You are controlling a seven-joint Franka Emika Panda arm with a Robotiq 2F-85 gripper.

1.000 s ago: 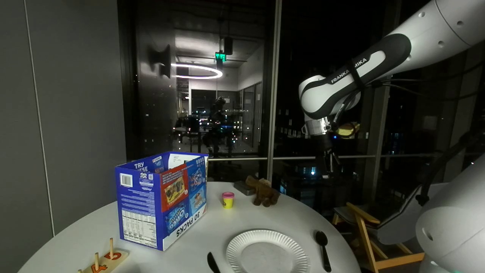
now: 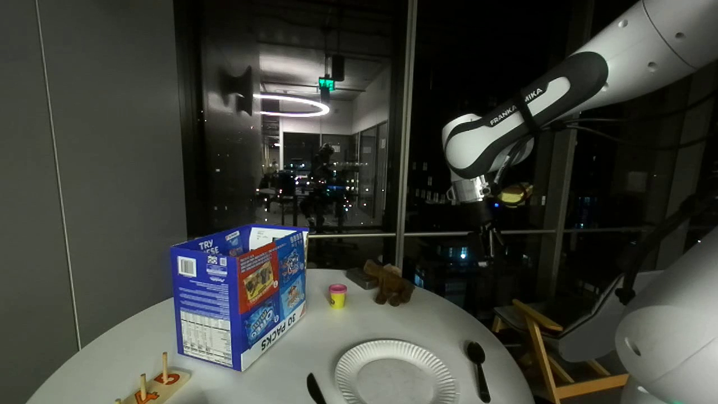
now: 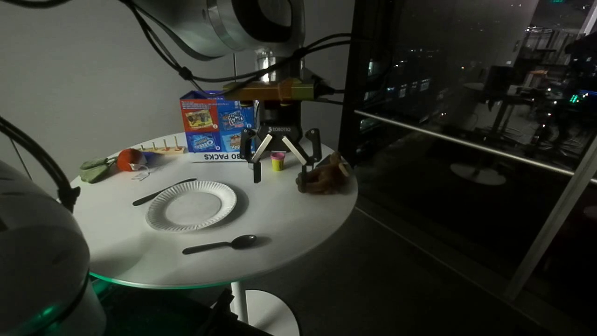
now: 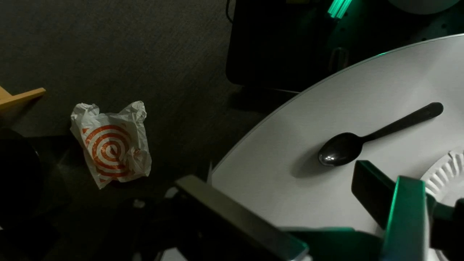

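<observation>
My gripper [image 3: 280, 178] hangs above the table's far right part, its two fingers spread wide apart and nothing between them. In exterior view 1 it shows small and dark at the right, clear of the tabletop. A black spoon [image 4: 341, 149] rests on the table to the right of a white paper plate [image 3: 193, 206]. Left of the plate lies a black knife [image 3: 163, 192]. A small yellow tub with a pink lid [image 2: 337, 296] stands upright near the back, with a brown plush toy [image 2: 390, 283] beside it.
A tall blue snack box [image 2: 239, 296] with an open top occupies the left side. Numbered wooden pegs [image 3: 165, 150] and an orange item with green leaves [image 3: 129, 160] sit farther left. A plastic bag [image 4: 112, 145] lies on the floor beyond the table edge.
The gripper has shifted very slightly in exterior view 1. Objects on the table have stayed in place.
</observation>
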